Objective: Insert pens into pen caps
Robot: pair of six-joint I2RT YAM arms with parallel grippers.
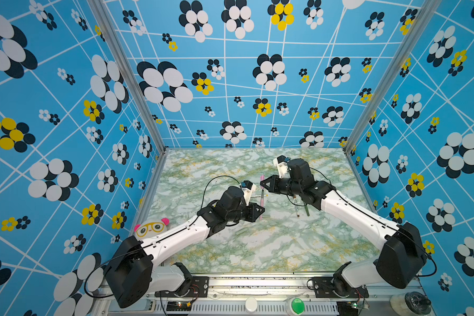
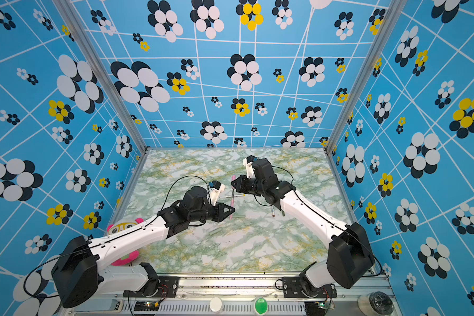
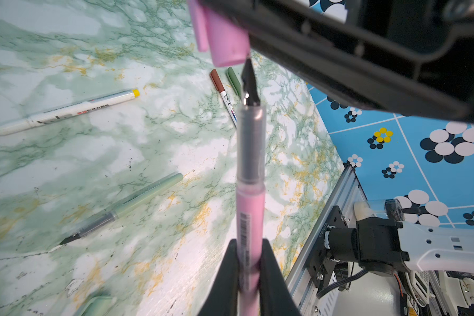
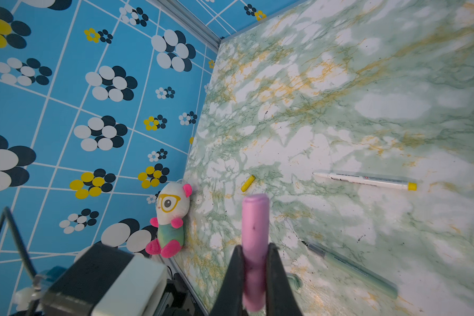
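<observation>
A pink pen (image 3: 250, 221) with a grey collar and a black brush nib stands upright, nib up. My left gripper (image 1: 262, 209) is shut on its pink barrel. Above it hangs the pink cap (image 4: 255, 231), held between the fingers of my right gripper (image 1: 262, 182), which is shut. In the left wrist view the nib (image 3: 249, 84) reaches the lower right edge of the cap's open end. Whether its tip is inside the mouth or just beside it, I cannot tell. The grey collar is fully outside the cap.
On the marble table (image 4: 300, 131) lie a white marker (image 4: 371, 181), a yellow cap (image 4: 248, 183) and an uncapped green pen (image 4: 358, 268). A brown marker (image 3: 223, 97) and a dark green pen (image 3: 233, 80) lie near the right arm. A plush toy (image 4: 169, 218) sits at the left.
</observation>
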